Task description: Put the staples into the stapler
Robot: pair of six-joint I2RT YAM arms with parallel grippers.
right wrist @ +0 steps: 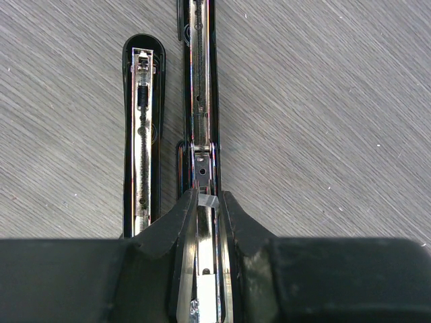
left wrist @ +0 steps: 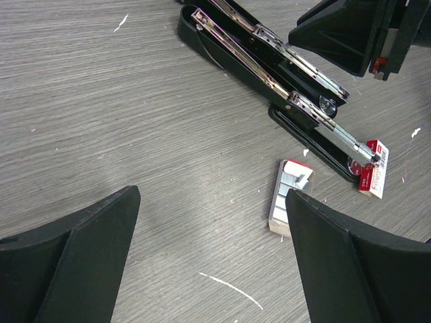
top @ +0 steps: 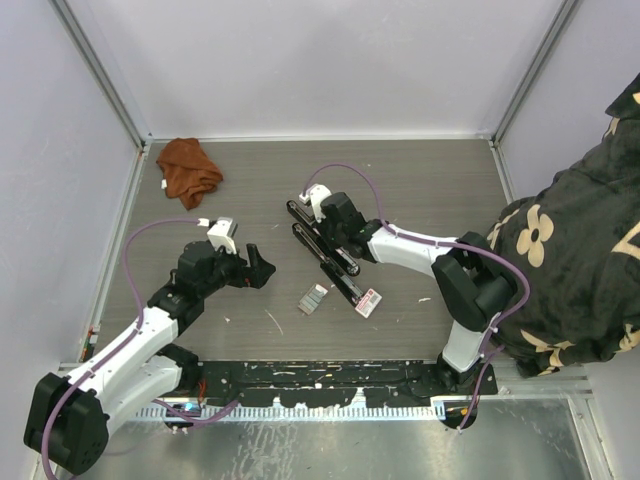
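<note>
Two black staplers lie opened out, side by side: the nearer one and the farther one. Over the channel of the farther stapler is my right gripper, its fingertips close together but a little apart. A small grey staple piece shows between those tips; whether they grip it I cannot tell. Left of the staplers, my left gripper stands open and empty above the table. An open box of staples lies in front of it in the left wrist view.
A red-and-white staple box lies by the near end of the nearer stapler. At the back left is a crumpled brown cloth. The table's left middle and back right are clear.
</note>
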